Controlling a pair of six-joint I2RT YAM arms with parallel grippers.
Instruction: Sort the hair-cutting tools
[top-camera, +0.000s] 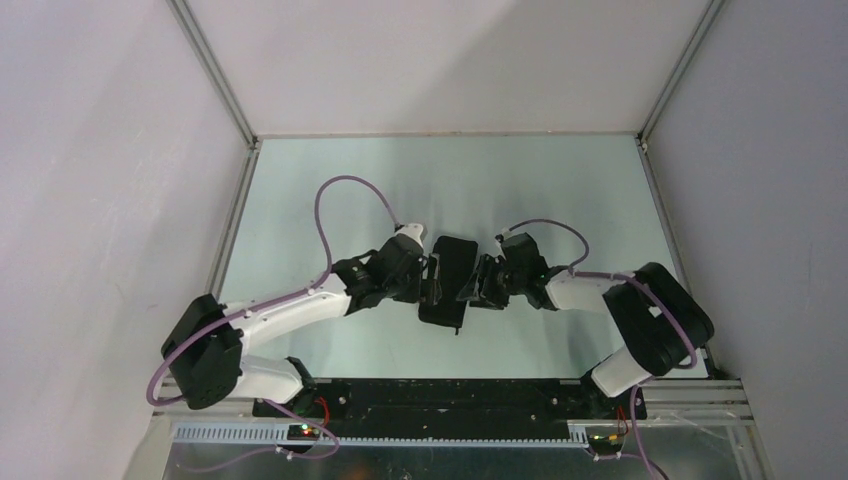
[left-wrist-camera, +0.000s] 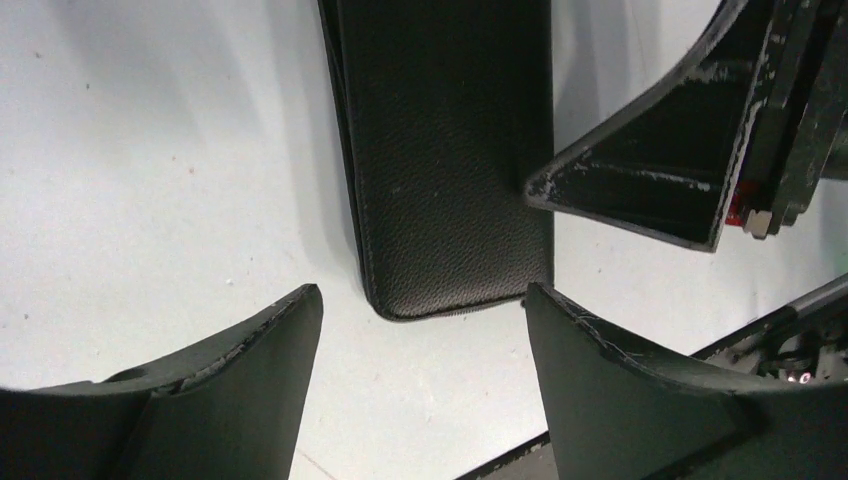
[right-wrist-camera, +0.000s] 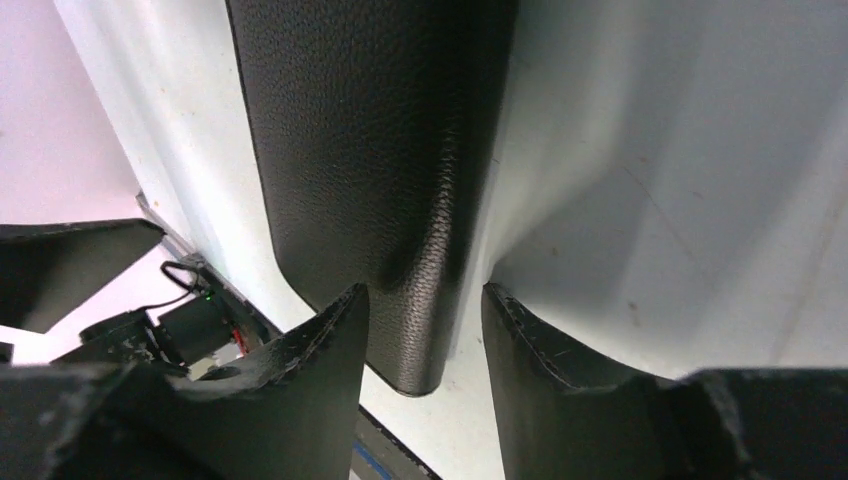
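Note:
A flat black leather case (top-camera: 450, 305) lies lengthwise in the middle of the white table, with a zip along its edge (left-wrist-camera: 450, 200). My left gripper is open over the case's near end, whose corners lie between and just beyond its fingertips. My right gripper is low at the case's long side, its fingers part open, one over the case edge and the other beside it on the table side. No tools are visible; the case's contents are hidden.
The table (top-camera: 555, 180) is otherwise clear, enclosed by pale walls at back and sides, with a dark rail along the front edge. The two grippers are close together over the case, each in the other's wrist view.

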